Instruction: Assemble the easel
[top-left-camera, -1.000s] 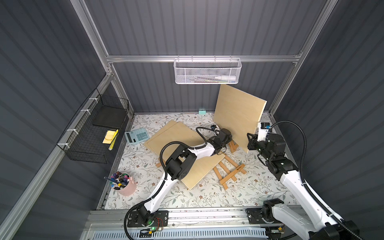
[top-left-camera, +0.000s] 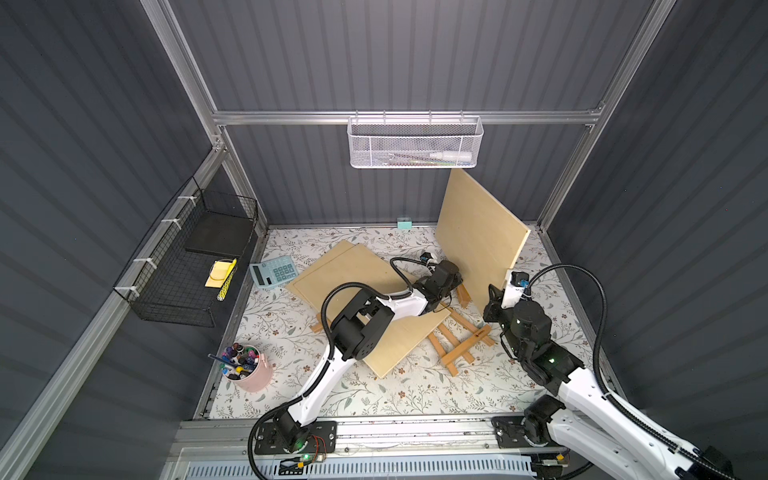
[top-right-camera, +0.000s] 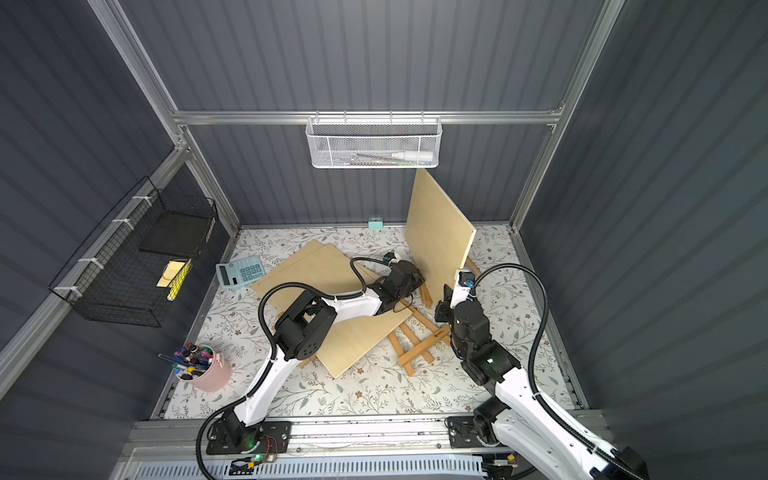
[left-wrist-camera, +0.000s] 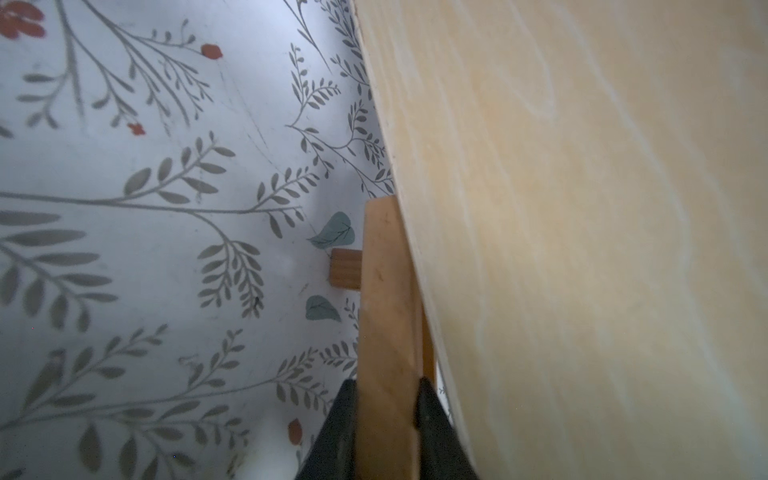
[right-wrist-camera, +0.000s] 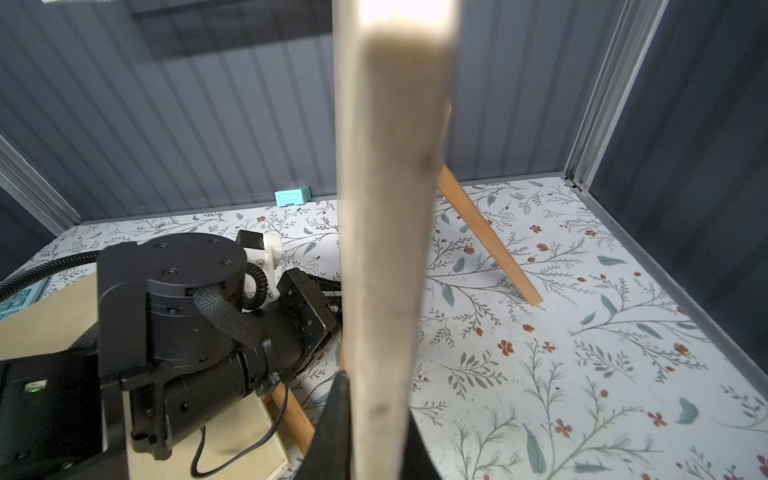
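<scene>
The upright plywood board (top-left-camera: 480, 232) leans back at the table's right side. In the right wrist view my right gripper is shut on the near edge of the board (right-wrist-camera: 384, 240), one finger on either side. My left gripper is shut on a wooden strip (left-wrist-camera: 388, 304) of the easel, low beside the board's lower face. The easel's wooden frame (top-left-camera: 461, 349) shows at the front right, its upper part partly hidden by the board and left arm. A slanting wooden leg (right-wrist-camera: 489, 232) stands behind the board.
Flat plywood boards (top-left-camera: 352, 264) lie mid-table under the left arm. A calculator (top-left-camera: 273, 272) and a pink pen cup (top-left-camera: 256, 377) stand at left. A wire basket (top-left-camera: 416, 142) hangs on the back wall. The table's right rear (right-wrist-camera: 576, 280) is clear.
The right gripper moved slightly toward the front and left, and the board's near edge swung with it, turning the board more edge-on. The left arm has stayed almost still.
</scene>
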